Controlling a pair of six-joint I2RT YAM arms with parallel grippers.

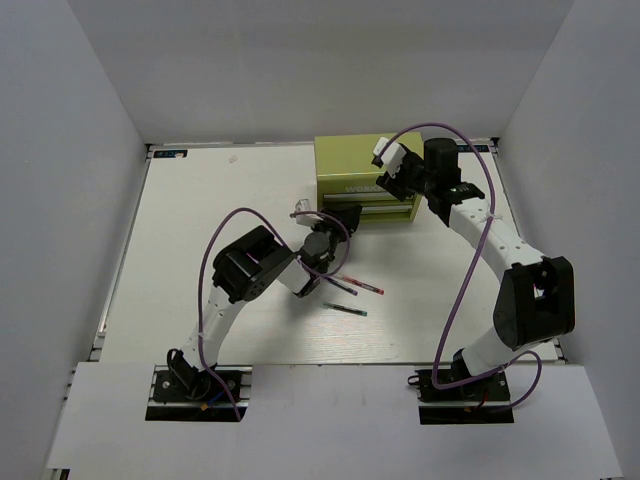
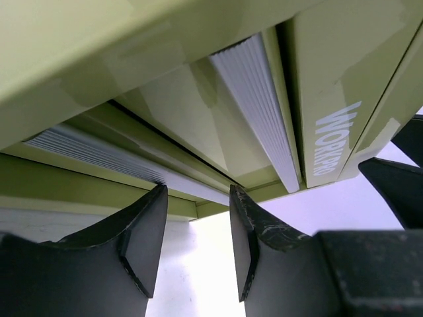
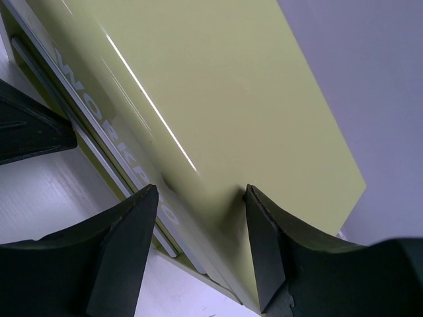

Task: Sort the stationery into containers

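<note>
A yellow-green cabinet [image 1: 365, 155] lettered WORKPRO stands at the back of the table. Grey ribbed strips [image 2: 261, 99] run across its front, close ahead of my left gripper. That gripper is open, with nothing between its fingers. My right gripper is at the cabinet's front upper edge, its fingers apart; whether they touch the cabinet I cannot tell. On the table in front lie a red pen [image 1: 362, 285], a dark pen [image 1: 342, 286] and a green-ended dark pen [image 1: 346, 310], the first two close together near the left arm.
Purple cables [image 1: 468, 275] loop along both arms. The left forearm [image 1: 250, 265] reaches over the table beside the pens. Much of the table's left side [image 1: 170, 250] is bare, as is its front right. Both grippers are close to each other at the cabinet.
</note>
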